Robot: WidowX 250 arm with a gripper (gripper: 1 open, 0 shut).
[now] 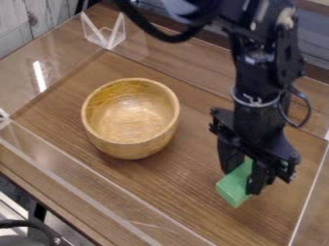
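Note:
My black gripper (pixel 244 159) hangs low over the right front of the wooden table, shut on a green object (pixel 236 187), apparently a block, which is at or just above the tabletop. A round tan bowl (pixel 129 106) sits to the left, apart from the gripper; its inside looks empty.
A small clear, angular item (pixel 103 29) stands at the back left. The tabletop (pixel 103 192) is bare in front of the bowl and around its left side. Dark areas border the table at the lower left.

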